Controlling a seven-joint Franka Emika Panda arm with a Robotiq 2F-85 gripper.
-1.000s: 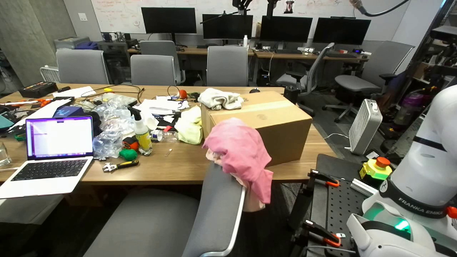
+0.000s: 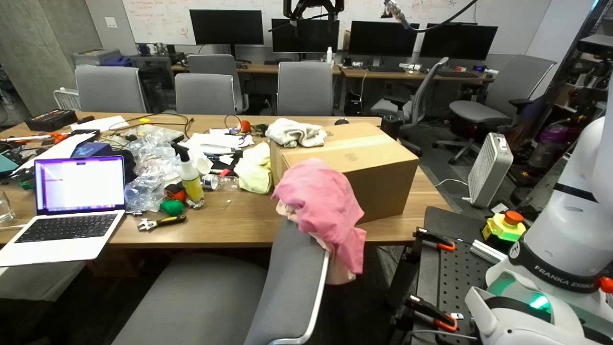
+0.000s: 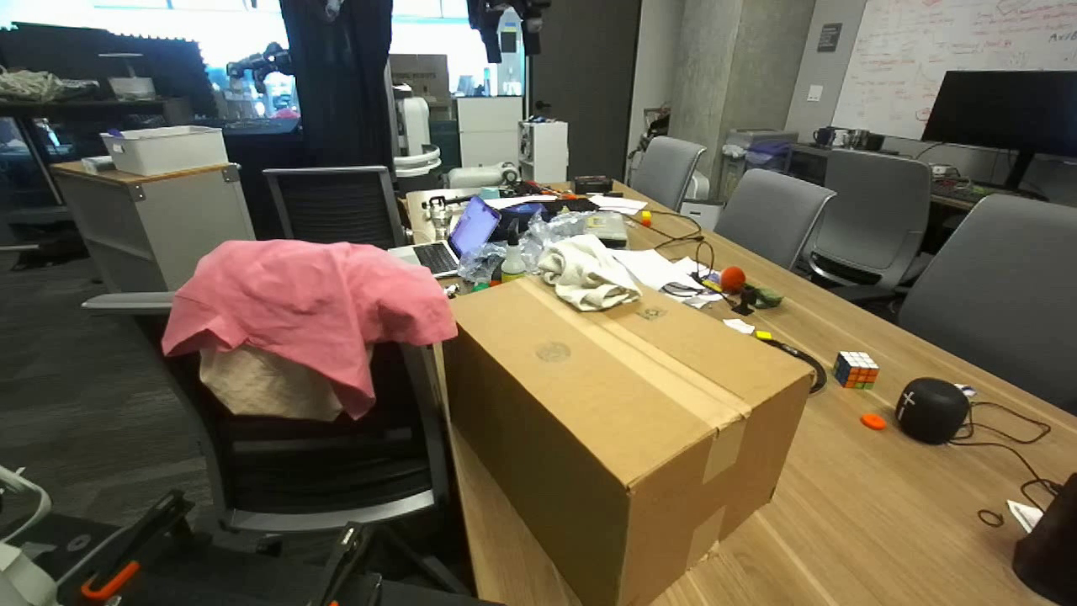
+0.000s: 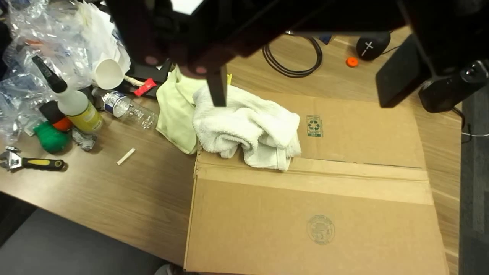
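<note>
My gripper is open, its two fingers wide apart with nothing between them. At the top of exterior view 1 the gripper hangs high above the table, well clear of everything below. A crumpled white towel lies on the left end of the closed cardboard box; in the wrist view it appears beneath and near the left finger. A pink cloth is draped over a chair back beside the box, with a beige cloth under it.
A yellow-green cloth, a spray bottle, plastic wrap and a wrench clutter the table left of the box. An open laptop stands farther left. Behind the box are a speaker and a Rubik's cube. Most of the box top is bare.
In exterior view 1 my gripper has moved left and slightly down, still high up. The towel, box and pink cloth have stayed where they were.
</note>
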